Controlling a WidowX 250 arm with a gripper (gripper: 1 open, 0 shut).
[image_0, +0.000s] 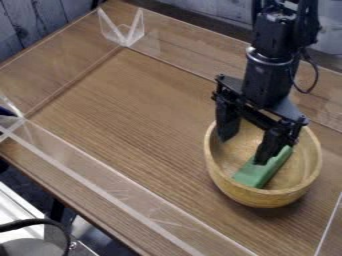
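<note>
The black gripper (257, 125) hangs low over a round tan bowl (265, 199) on the right side of the wooden table, its open fingers reaching into the bowl's upper part. A green oblong object (266, 170) lies in the bowl, just below and partly behind the fingers. I cannot tell whether the fingers touch it.
The left and middle of the table (107, 110) are bare wood. Clear plastic panels cross the table at the top and lower left. Black cable and a white item sit at the lower left corner.
</note>
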